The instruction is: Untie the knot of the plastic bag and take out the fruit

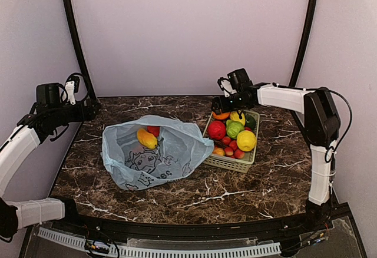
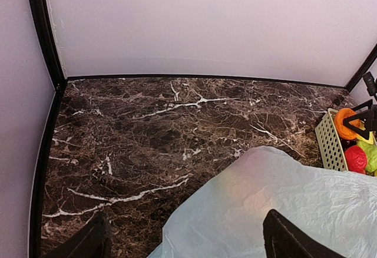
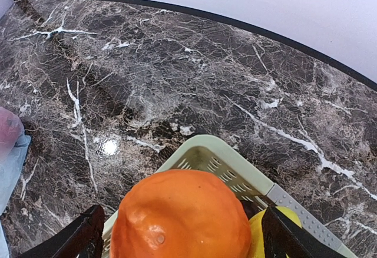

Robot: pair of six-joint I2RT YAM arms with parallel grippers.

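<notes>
The pale blue plastic bag [image 1: 179,155] lies with its mouth wide, no knot showing. Inside it are a yellow-orange fruit [image 1: 146,139] and a red fruit [image 1: 154,130], partly covered by the other. Over the far end of the basket, my right gripper is open, with an orange fruit [image 3: 179,217] between its spread fingers; whether they touch it I cannot tell. Left of the bag, my left gripper [image 1: 93,109] hangs open and empty; its wrist view shows the bag's outer side [image 2: 277,199] below.
The light green basket [image 1: 227,163] right of the bag is packed with several fruits and vegetables, among them a red one [image 1: 216,130], a green one [image 1: 234,129] and a yellow one [image 1: 246,141]. The marble table [image 1: 235,196] is bare in front.
</notes>
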